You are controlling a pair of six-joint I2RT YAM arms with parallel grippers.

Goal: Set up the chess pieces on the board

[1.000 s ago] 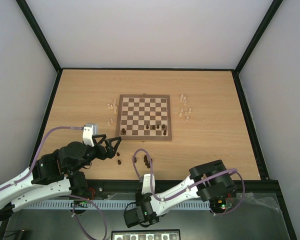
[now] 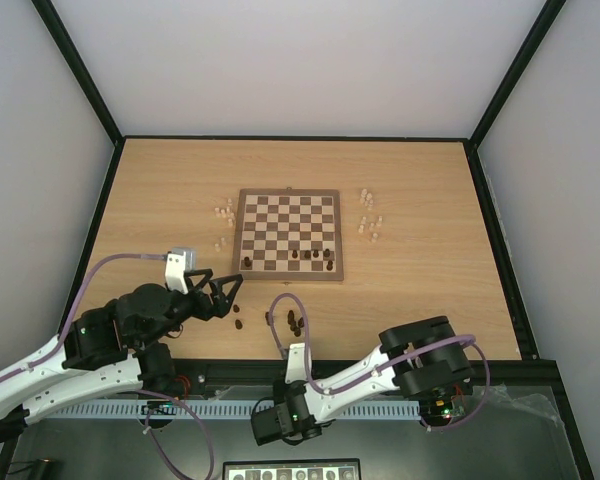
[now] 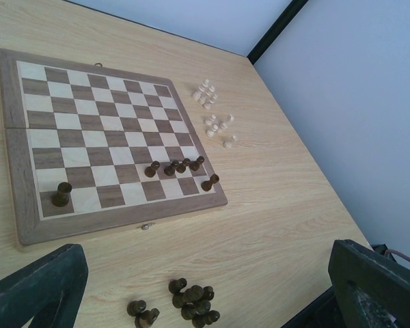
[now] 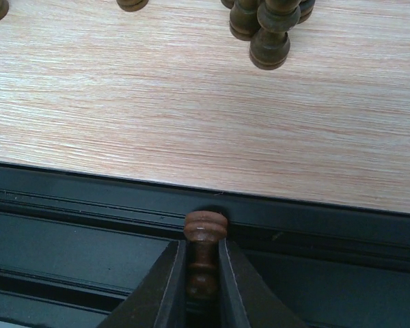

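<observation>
The chessboard point(image 2: 289, 276) lies mid-table. In the left wrist view a dark piece point(image 3: 61, 195) stands near its left corner, and several dark pieces point(image 3: 197, 163) stand toward the right on the near rows. My left gripper is open and empty, over the table left of and in front of the board. My right gripper is shut on a dark brown chess piece point(image 4: 206, 226), its rounded end toward the table, beyond the table's near edge. Loose dark pieces point(image 3: 195, 301) cluster between board and near edge. The right gripper's fingertips are hidden in the top view.
Light pieces point(image 2: 368, 215) stand right of the board, and more light pieces point(image 2: 225, 212) stand to its left. A black frame rail point(image 4: 89, 239) runs along the near table edge, beneath the right gripper. The far table area is clear.
My right arm's hand end is very slightly farther to the right than about a second ago. The left arm and the pieces on the board stay put.
</observation>
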